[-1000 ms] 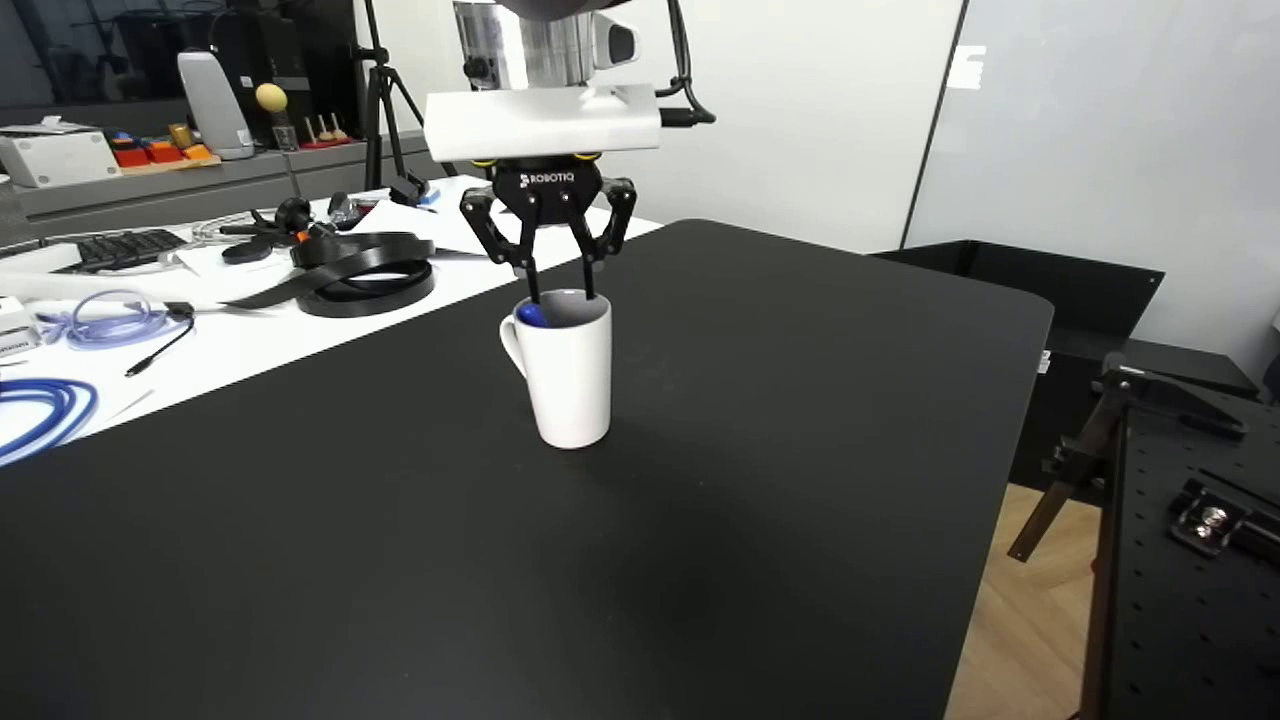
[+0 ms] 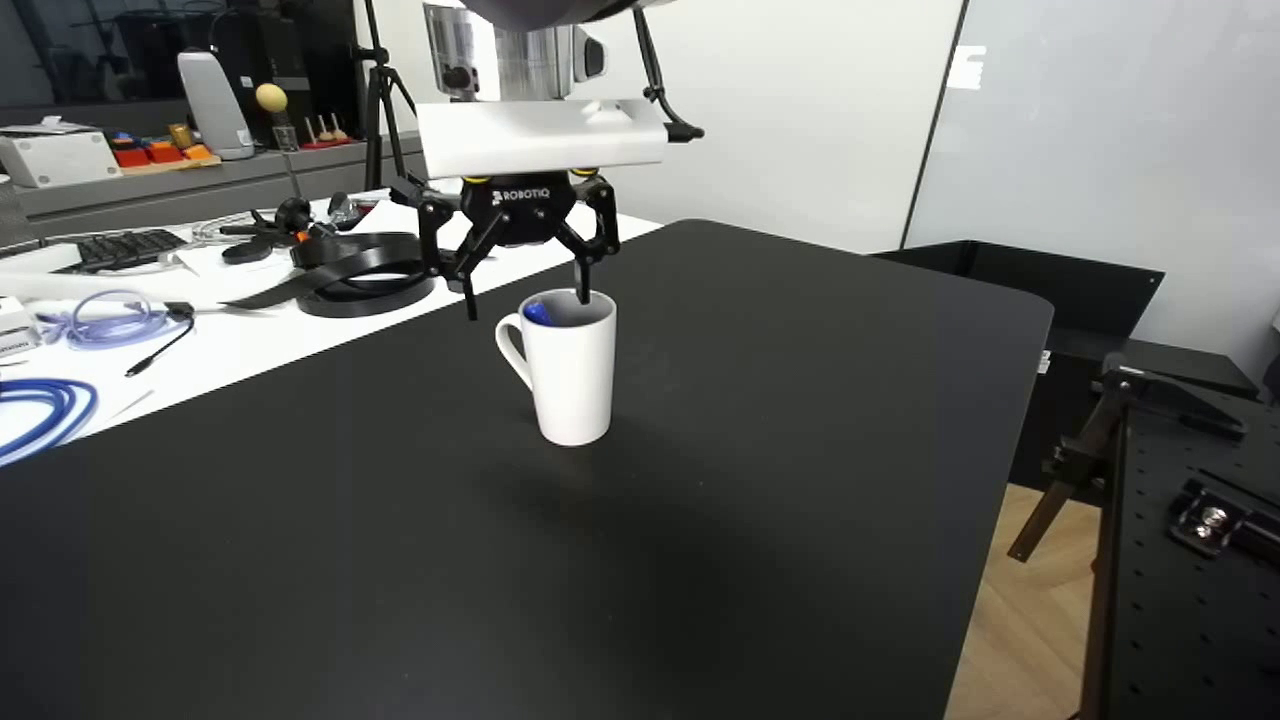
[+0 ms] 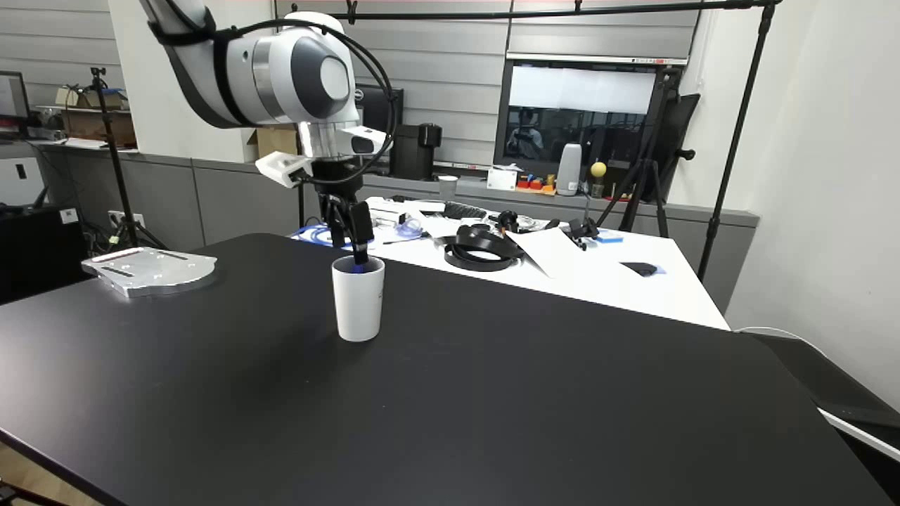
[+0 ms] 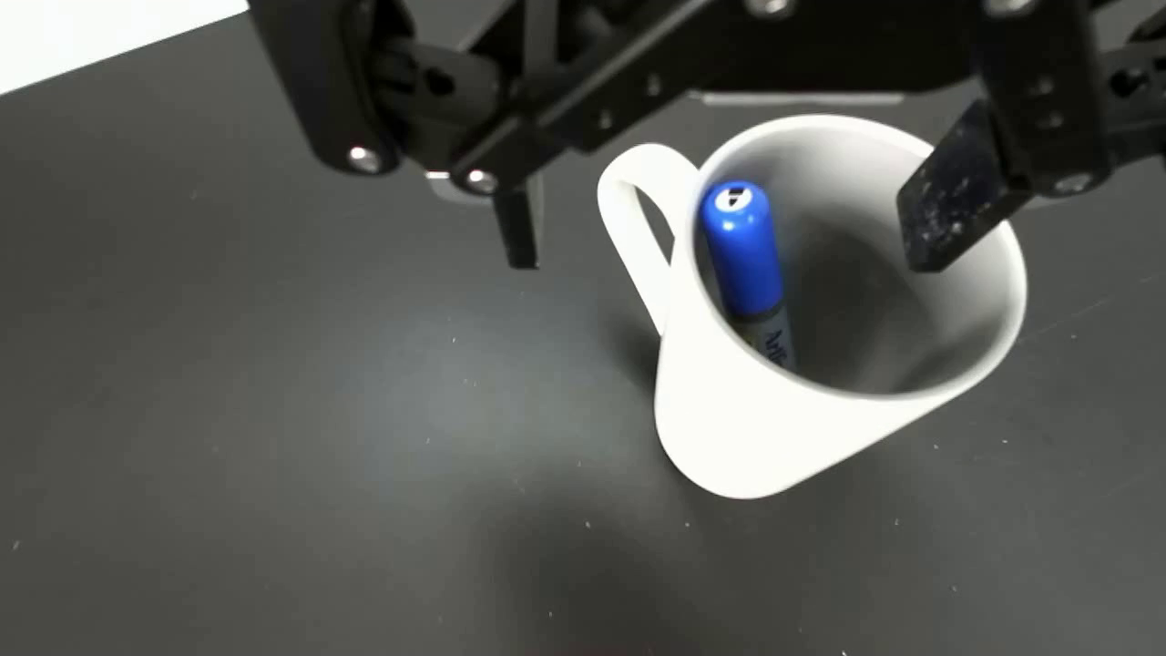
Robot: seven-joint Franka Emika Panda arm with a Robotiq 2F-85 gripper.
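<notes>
A white mug (image 2: 573,378) stands upright on the black table, its handle toward the left in exterior view 1. Inside it, a blue-capped marker (image 4: 745,257) leans against the wall on the handle side. My gripper (image 2: 525,307) is open above the mug, with wide-spread fingers and nothing held. In the wrist view, one fingertip (image 4: 948,202) appears over the mug's mouth, and the other fingertip (image 4: 518,228) is out past the handle. The marker's lower end is hidden by the mug wall.
Most of the black table (image 3: 506,405) is bare around the mug. A flat silver plate (image 3: 152,268) lies near its far left in exterior view 2. Behind, a white table (image 3: 590,278) carries cables, black rings (image 3: 481,249) and other clutter.
The fingers have spread from a narrower gap. My gripper has shifted left in exterior view 1, taking one finger outside the handle. The mug has barely moved.
</notes>
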